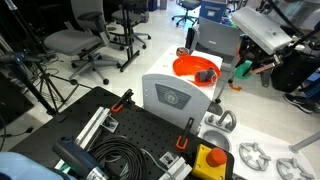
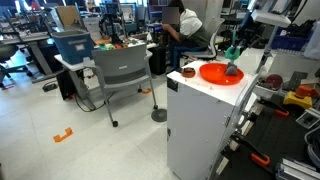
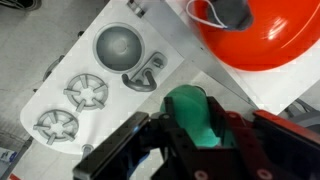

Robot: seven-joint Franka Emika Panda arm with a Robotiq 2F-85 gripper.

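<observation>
A green rounded object (image 3: 190,115) is at my gripper in the wrist view, between or just beyond the dark fingers; whether they press on it is unclear. Exterior view 1 has the same green object (image 1: 242,69) just under the gripper, to the right of the white counter. From the other side, the green object (image 2: 232,50) appears behind the counter's far edge. On that counter lies a red plate (image 3: 280,45) carrying a dark grey soft item (image 3: 232,12) with a light loop.
A white play panel with a grey sink (image 3: 119,46), a faucet (image 3: 146,72) and burners (image 3: 87,92) lies below, beside the counter (image 2: 205,100). A yellow box with an orange-red knob (image 1: 213,159) and coiled black cable (image 1: 120,158) occupy the near table.
</observation>
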